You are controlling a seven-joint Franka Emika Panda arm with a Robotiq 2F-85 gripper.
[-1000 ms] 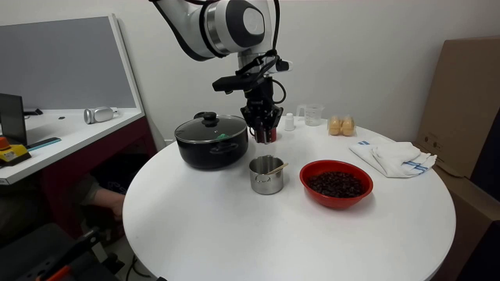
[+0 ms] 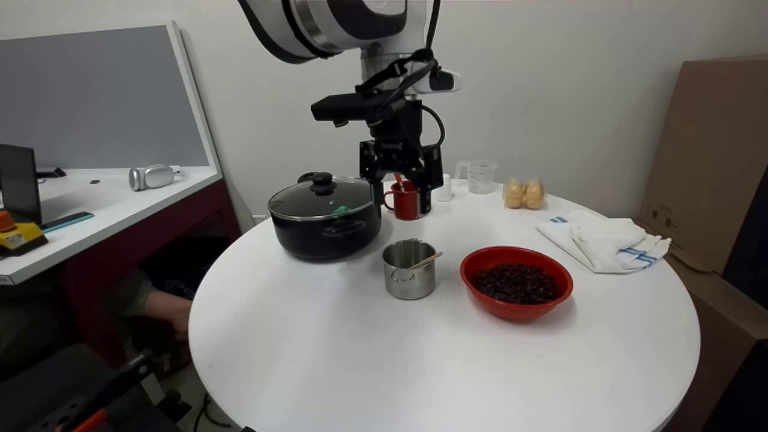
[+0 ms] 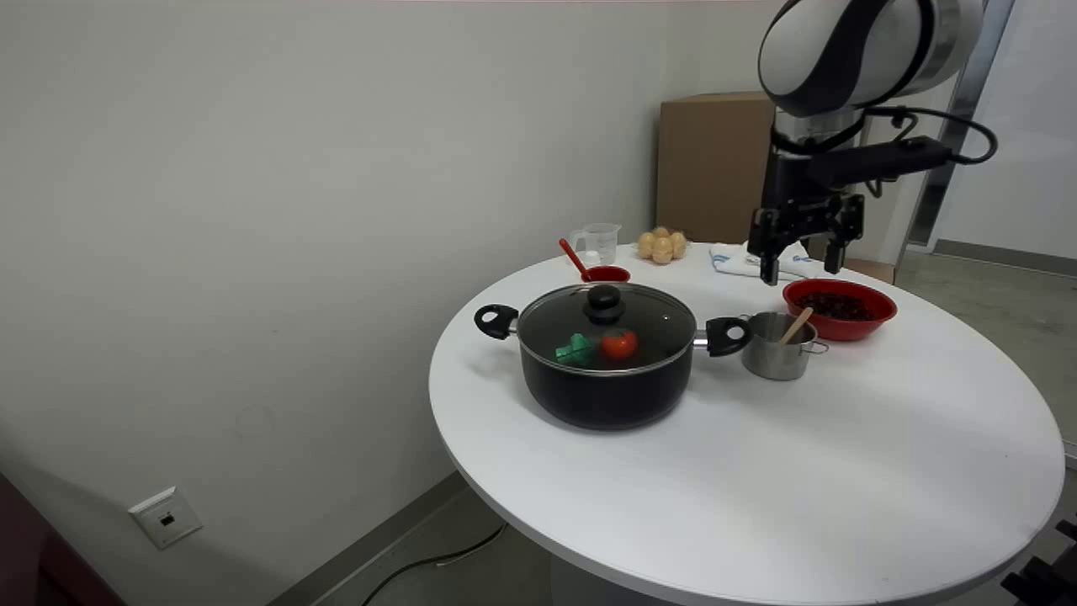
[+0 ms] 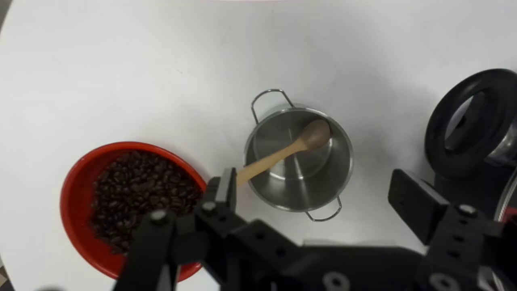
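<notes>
My gripper [image 2: 402,209] is open, with clear space between its fingers, above the table behind the small steel pot. That steel pot [image 2: 408,284] stands upright on the table. A wooden spoon [image 4: 276,158] lies in it, bowl end down inside and handle resting over the rim. In the wrist view the handle's tip reaches the left finger [image 4: 226,188] in the picture; exterior views show the gripper higher than the pot. Beside the pot is a red bowl [image 4: 72,213] of dark beans [image 2: 515,284].
A lidded black pot [image 3: 606,394] stands close by, a tomato and something green showing through its glass. Behind are a red mug [image 2: 405,204], a white bottle [image 2: 444,189], a measuring cup [image 2: 480,176], an egg-like pack [image 2: 524,194] and a towel [image 2: 605,243]. The table's front is clear.
The gripper has gone from shut to open and risen somewhat, the arm with it. Its wrist has turned a little. The pot, spoon and bowl stay where they were.
</notes>
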